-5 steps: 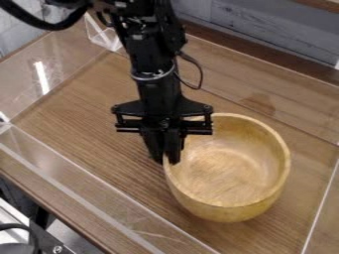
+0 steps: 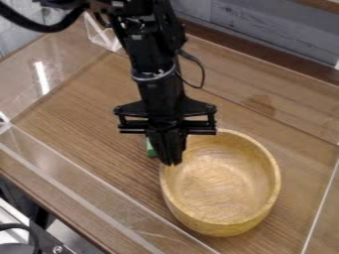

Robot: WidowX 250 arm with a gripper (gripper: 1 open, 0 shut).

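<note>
My black gripper [image 2: 169, 149] hangs over the left rim of a pale yellow oval bowl [image 2: 219, 184], its fingertips low near that rim and shut. A small green object [image 2: 151, 149] shows just left of the bowl, mostly hidden behind the gripper, so I cannot tell its shape or whether the fingers touch it.
The wooden table [image 2: 86, 114] is clear to the left and behind the arm. A grey wall [image 2: 265, 35] runs along the back. Clear plastic edging and a cable lie at the lower left.
The bowl sits slightly further left than a second ago, and the fingertips have shifted a little. The green object now shows more at the gripper's left.
</note>
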